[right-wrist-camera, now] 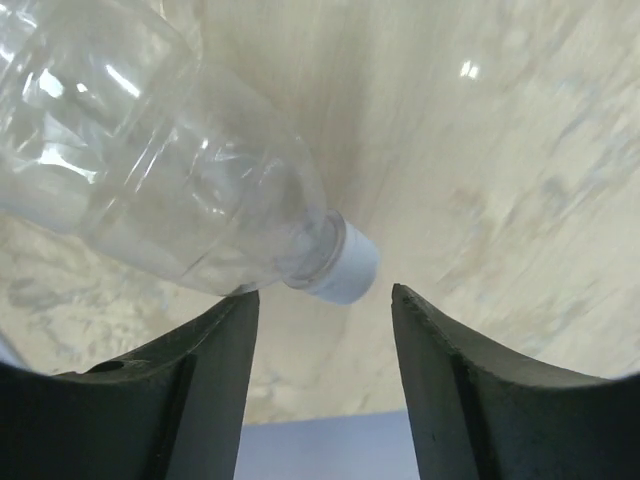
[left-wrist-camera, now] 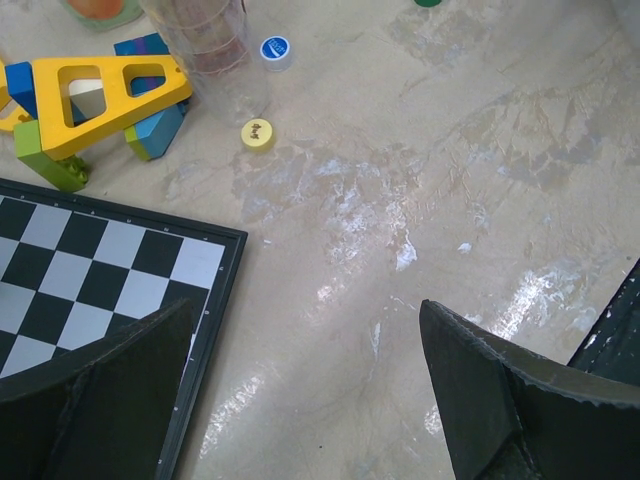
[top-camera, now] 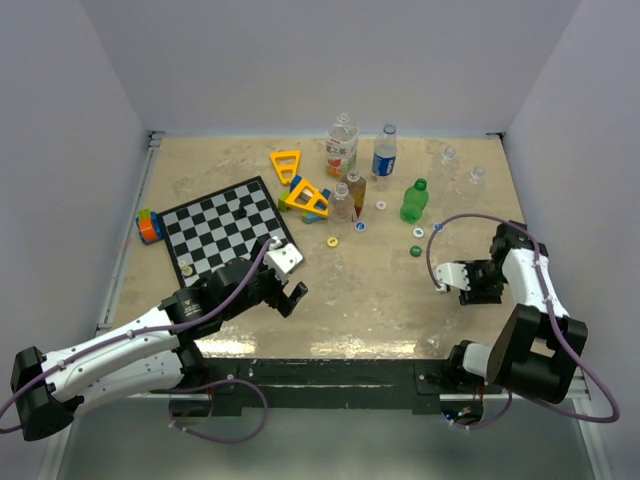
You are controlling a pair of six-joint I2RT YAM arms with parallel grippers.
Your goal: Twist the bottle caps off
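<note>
A clear bottle (right-wrist-camera: 190, 160) with a pale cap (right-wrist-camera: 352, 265) slants across the right wrist view, cap end toward my right gripper. That gripper is part open; its fingers (right-wrist-camera: 225, 370) stand to either side of the cap, and no grip on it shows. In the top view the right arm's end hides most of this spot. My left gripper is open and empty above the table, right of the chessboard. Standing at the back are a green bottle (top-camera: 414, 201), a brown bottle (top-camera: 356, 190), a blue-labelled bottle (top-camera: 384, 155) and several clear ones.
Loose caps lie on the table, among them a yellow cap (left-wrist-camera: 257, 134), a blue cap (left-wrist-camera: 275, 48) and a green cap (top-camera: 415, 251). The chessboard (left-wrist-camera: 235, 270) and yellow blocks (top-camera: 307, 198) fill the left. Bare table (top-camera: 370, 290) lies in the middle.
</note>
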